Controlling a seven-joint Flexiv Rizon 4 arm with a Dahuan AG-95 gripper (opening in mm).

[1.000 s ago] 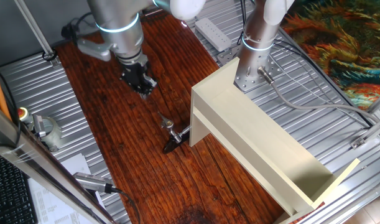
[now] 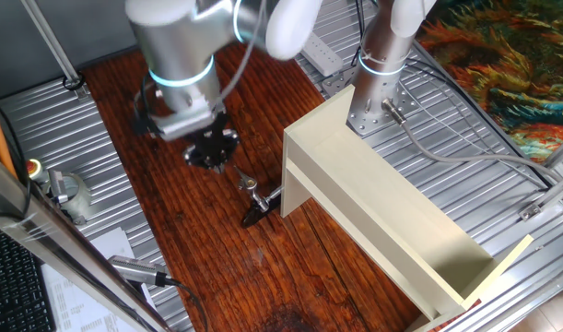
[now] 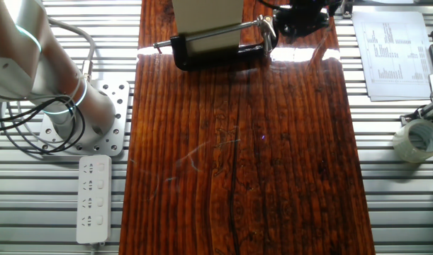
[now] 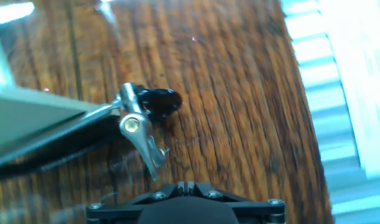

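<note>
A black clamp-like device [image 3: 223, 55] with a silver rod lies on the wooden table beside the cream shelf's end panel. Its silver lever [image 4: 143, 140] sticks up at one end, also seen as a small lever [image 2: 251, 186] in exterior view 1. My gripper has its black fingertips together, with nothing visible between them. In the wrist view the lever's tip is just ahead and left of the fingertips, with a gap. From exterior view 1, the gripper [image 2: 216, 168] hangs to the upper left of the lever, apart from it.
The cream shelf [image 2: 378, 198] occupies the table's right side. A power strip [image 3: 94, 200] lies beside the arm base. Papers [image 3: 392, 53] and a tape roll [image 3: 419, 139] are off the table's other edge. Much of the wooden tabletop [image 3: 237, 184] is bare.
My gripper has come closer to the lever, and the wrist has turned over the last second. The clamp and the shelf have not moved.
</note>
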